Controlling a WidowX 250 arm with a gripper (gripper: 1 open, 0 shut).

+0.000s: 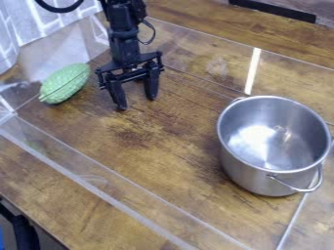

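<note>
My black gripper (136, 86) is low over the wooden table (144, 166) at the upper middle left, its fingers spread downward; nothing sits between them. A pale green ribbed object (62, 83), like a cabbage or melon, lies just left of the gripper. A large steel pot (271, 137) with wire handles stands at the right.
The middle and front of the table are clear, crossed by pale tape lines. A clear plastic or foil-like edge runs along the left side, and a dark object (16, 232) shows at the lower left corner.
</note>
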